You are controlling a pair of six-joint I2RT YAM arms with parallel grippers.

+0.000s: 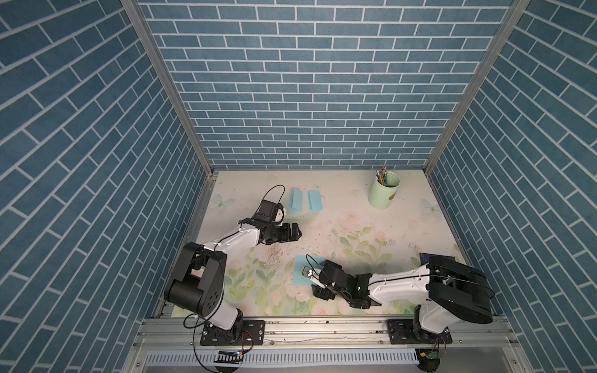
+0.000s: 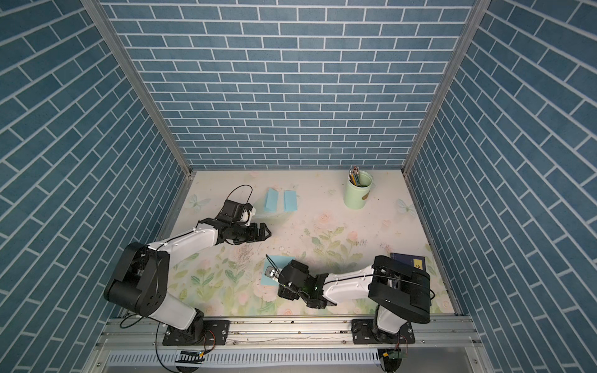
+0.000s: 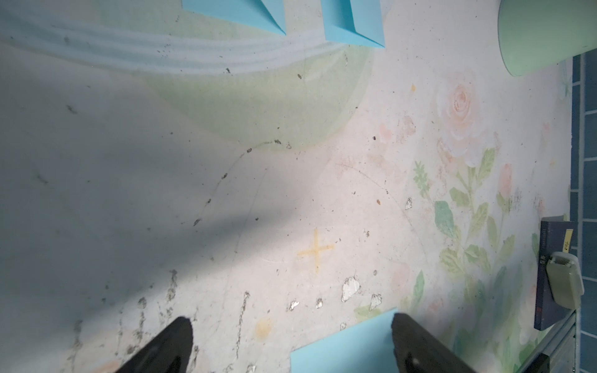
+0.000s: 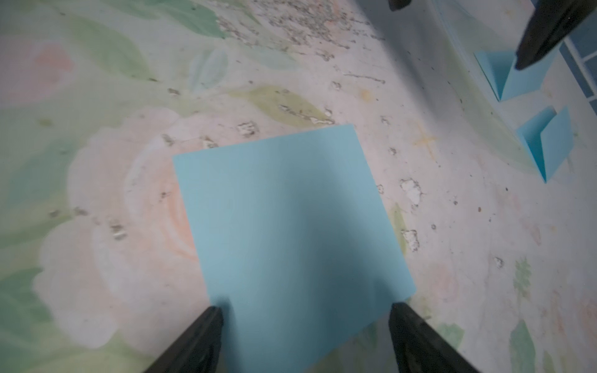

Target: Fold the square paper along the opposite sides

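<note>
A flat, unfolded square of light blue paper lies near the front middle of the table. In the top left view its right part is hidden behind my right gripper. The right wrist view shows that gripper open over the paper's near end, one dark finger at either side of it; whether they touch the paper I cannot tell. Farther back and to the left, my left gripper is open above bare table, nothing between its fingers. It stands apart from the paper, whose corner shows low in the left wrist view.
Two folded blue papers stand at the back, left of centre. A green pencil cup is at the back right. Beside the right arm lies a dark box. The table's middle and right are open.
</note>
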